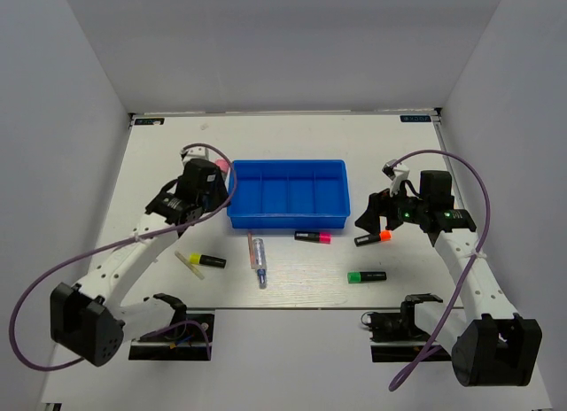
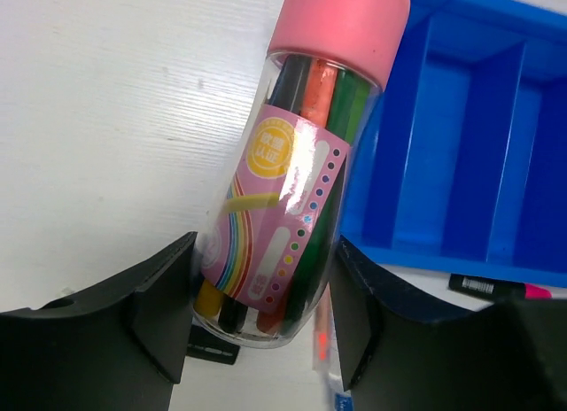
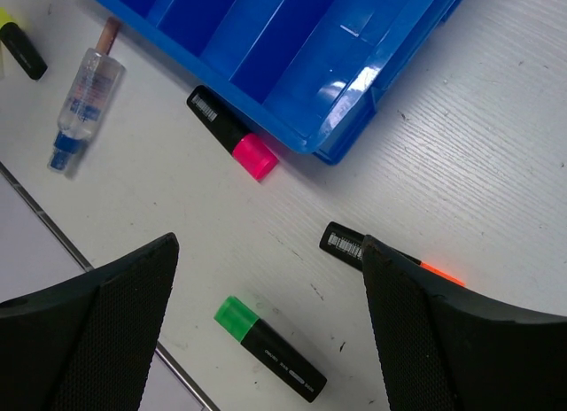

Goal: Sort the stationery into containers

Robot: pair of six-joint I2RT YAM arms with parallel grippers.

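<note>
My left gripper is shut on a clear pen tube (image 2: pixel 283 189) with a pink lid and several colored pens inside. It hangs tilted just left of the blue divided box (image 1: pixel 288 222). My right gripper is open and empty, over the table's right side. Beneath it lie a green-capped marker (image 3: pixel 275 350) and an orange-capped marker (image 3: pixel 344 244), the latter partly hidden by a finger. A pink-capped marker (image 3: pixel 232 132) is beside the box's front edge. A yellow-capped marker (image 1: pixel 208 260) rests at front left.
A clear spray bottle (image 1: pixel 260 262) with a blue end lies in front of the box, next to a thin brownish stick (image 1: pixel 251 249). A pale yellow strip (image 1: pixel 189 265) lies near the yellow marker. Bare table stretches behind the box.
</note>
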